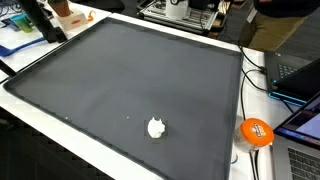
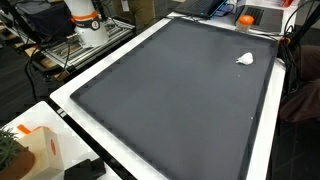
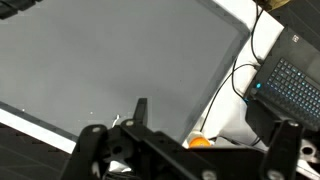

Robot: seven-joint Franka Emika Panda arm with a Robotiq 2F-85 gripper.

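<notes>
A small crumpled white piece (image 1: 156,128) lies on the dark grey mat, close to its edge; in one exterior view the same white piece (image 2: 245,58) is near the far right corner. My gripper shows at the bottom of the wrist view, its two dark fingers wide apart with nothing between them. It is open and held above the mat (image 3: 120,60). In the wrist view the white piece is mostly hidden; only a small pale bit shows by the left finger. Neither exterior view shows the gripper.
An orange-lidded container (image 1: 254,133) stands on the white table beside the mat. Laptops (image 3: 294,75) and black cables (image 1: 244,95) lie along that side. Most of the mat is bare. Plants and a box (image 2: 42,152) sit at a corner.
</notes>
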